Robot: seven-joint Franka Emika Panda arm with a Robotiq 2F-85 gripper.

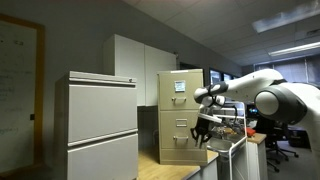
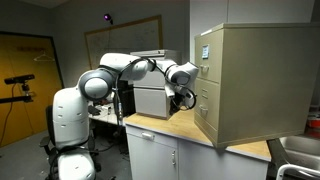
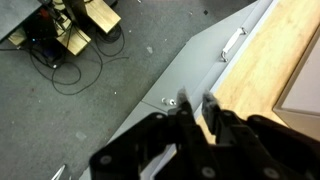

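My gripper (image 1: 195, 146) is in front of the beige filing cabinet (image 1: 182, 152) in exterior view 1, near its right side. From the other side, exterior view 2 has the gripper (image 2: 190, 103) above the wooden countertop (image 2: 182, 124), left of that cabinet (image 2: 245, 85). In the wrist view the two fingertips of the gripper stand a small gap apart over the counter's front edge, part open, with nothing visible between them. Below them lie the counter's wooden top (image 3: 258, 82) and a drawer handle (image 3: 233, 44).
A light grey filing cabinet (image 1: 100, 125) stands left in exterior view 1, and a white wall cupboard (image 1: 130, 70) hangs behind. In the wrist view, wooden blocks (image 3: 103, 14) and cables lie beyond open floor (image 3: 120, 75). A metal sink (image 2: 298, 155) is at the right in exterior view 2.
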